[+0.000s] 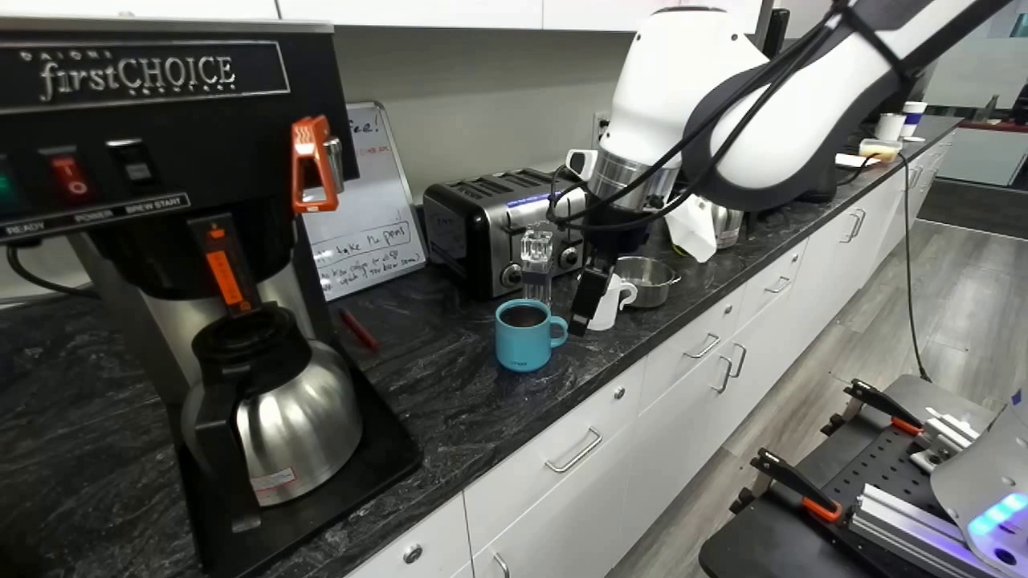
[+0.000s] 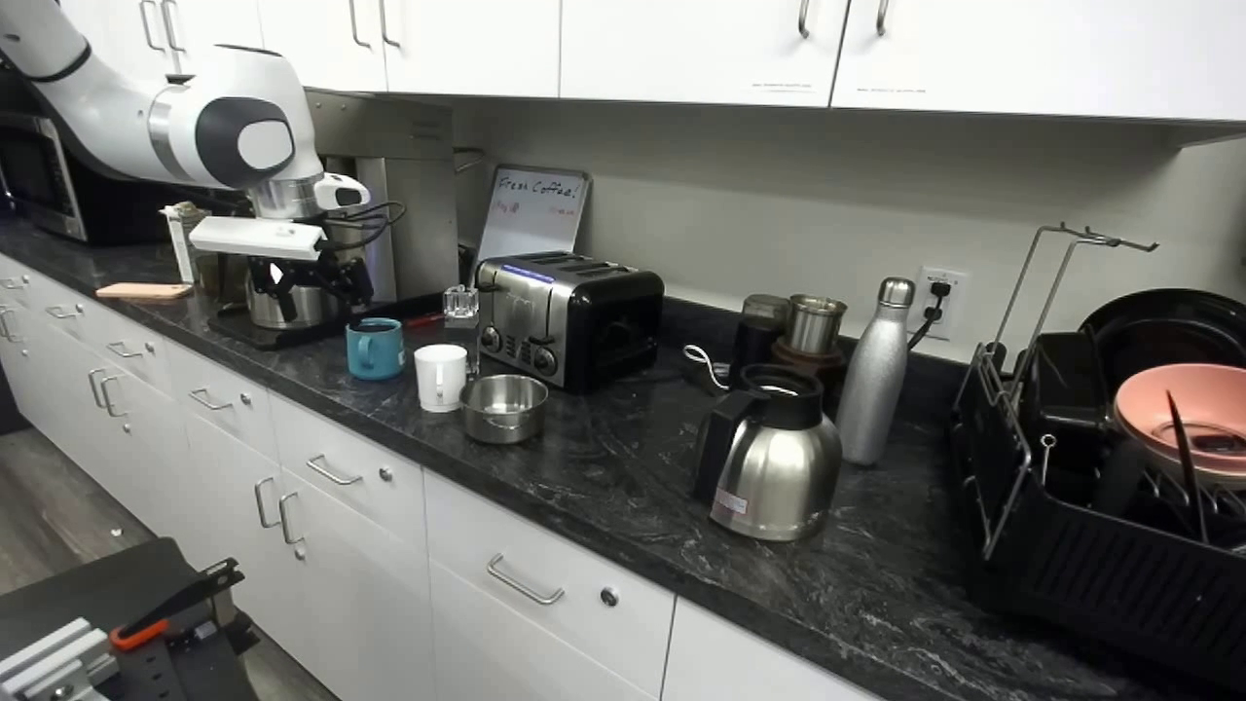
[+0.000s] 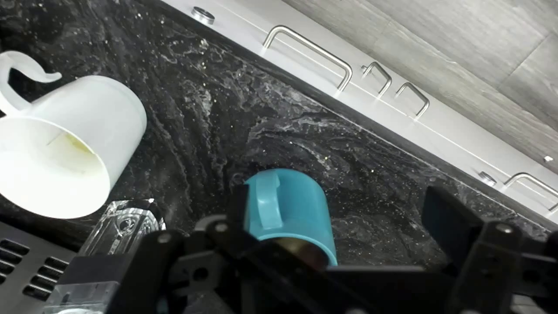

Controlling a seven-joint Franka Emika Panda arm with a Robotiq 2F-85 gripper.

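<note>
A teal mug (image 1: 522,337) holding dark liquid stands upright on the black counter, its handle (image 1: 559,332) toward the white mug. My gripper is open above the counter by the teal mug. In the wrist view the teal mug (image 3: 295,206) appears nearer the left finger (image 3: 239,205), which overlaps its handle side. Whether they touch, I cannot tell. In exterior view 1 the gripper's dark finger (image 1: 588,299) partly covers the white mug (image 1: 605,307). That white mug (image 2: 440,378) stands upright beside the teal one.
Behind the mugs are a clear glass object (image 1: 536,260) and a toaster (image 1: 501,231). A metal bowl (image 2: 504,409) sits close to the white mug. The coffee maker (image 1: 173,125) holds a steel carafe (image 1: 299,424). Bare counter lies between teal mug and front edge.
</note>
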